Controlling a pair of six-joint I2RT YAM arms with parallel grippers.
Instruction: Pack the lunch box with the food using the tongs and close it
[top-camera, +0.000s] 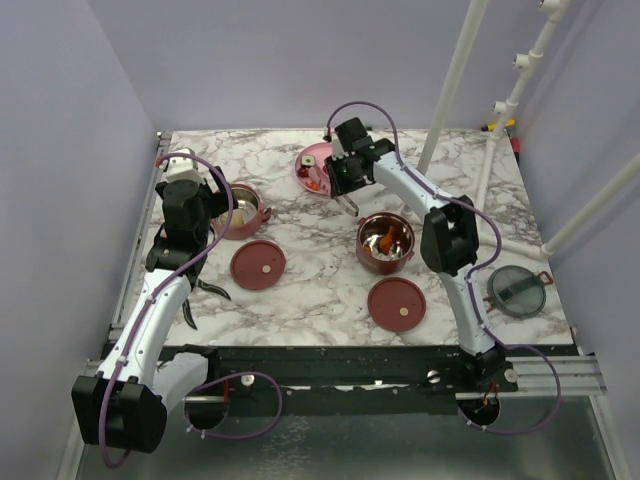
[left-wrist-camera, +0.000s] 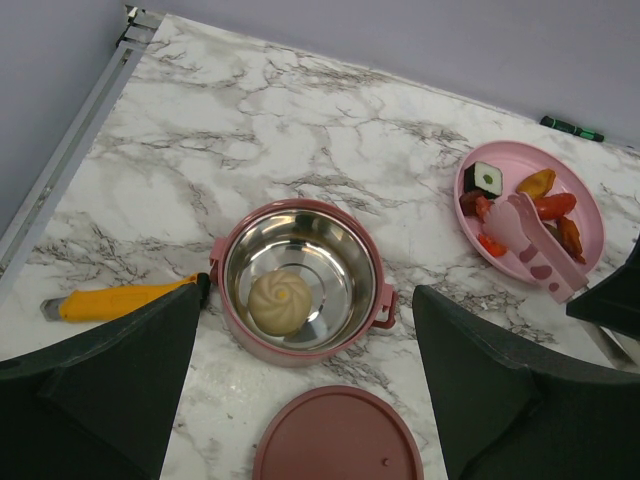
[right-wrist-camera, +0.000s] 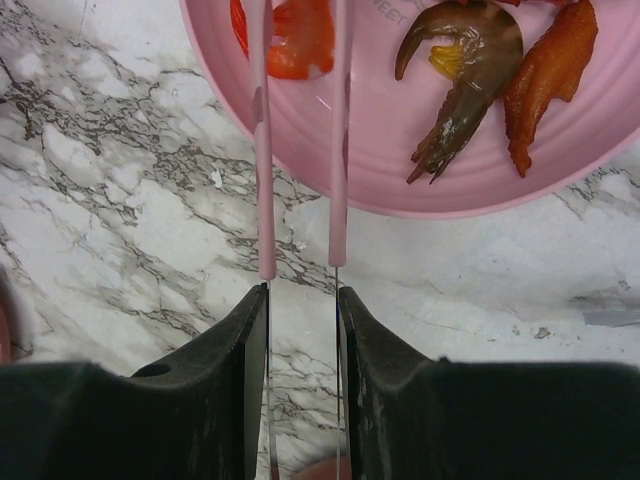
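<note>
My right gripper is shut on pink-tipped metal tongs (right-wrist-camera: 340, 200), which reach over the pink plate (left-wrist-camera: 598, 240). Several food pieces lie on the plate: a shrimp (right-wrist-camera: 470, 80), an orange piece (right-wrist-camera: 548, 85), a red piece (right-wrist-camera: 300, 45) and a sushi roll (left-wrist-camera: 484, 179). The tong tips run out of the right wrist view, so I cannot tell whether they hold food. My left gripper hangs open and empty above the left pot (left-wrist-camera: 270, 352), which contains a cream swirled bun (left-wrist-camera: 280, 302). Orange food (top-camera: 388, 240) lies in the right pot (top-camera: 383, 268).
Two round brown lids (top-camera: 257, 265) (top-camera: 396, 304) rest in front of the pots. A glass lid (top-camera: 518, 292) lies far right, beside white pipes (top-camera: 485, 170). Dark-handled tools (top-camera: 212, 290) and a yellow handle (left-wrist-camera: 120, 302) are at left. Marble between the lids is clear.
</note>
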